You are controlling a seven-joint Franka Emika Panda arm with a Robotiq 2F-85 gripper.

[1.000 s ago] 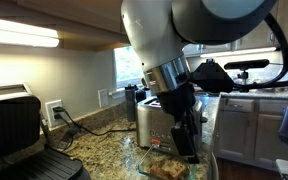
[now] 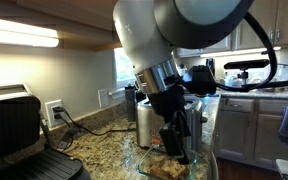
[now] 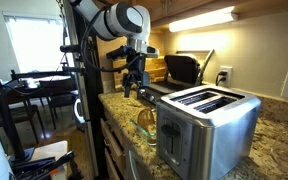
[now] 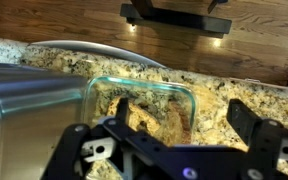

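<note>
My gripper stands open, its two dark fingers spread apart above the counter. Beneath it in the wrist view is a clear glass dish with a greenish rim [image 4: 149, 82]. Browned bread [image 4: 136, 117] lies in the dish, partly covered by the left finger. The silver toaster [image 4: 34, 112] is just left of the dish. In exterior view 1, the gripper [image 2: 181, 143] hangs over the bread [image 2: 167, 168], nothing visible held. Exterior view 2 shows the toaster [image 3: 209, 125] large in the foreground, two long slots on top.
A black ridged appliance with an open lid [image 2: 12, 120] stands on the near counter. A cord runs from the wall outlet [image 2: 55, 112]. Past the counter edge, the wrist view shows dark wooden floor [image 4: 254, 50]. Cabinets [image 2: 252, 130] line the far side.
In exterior view 1 my arm and gripper have shifted slightly left, with the wrist turned a little. The dish, bread and toaster look unmoved.
</note>
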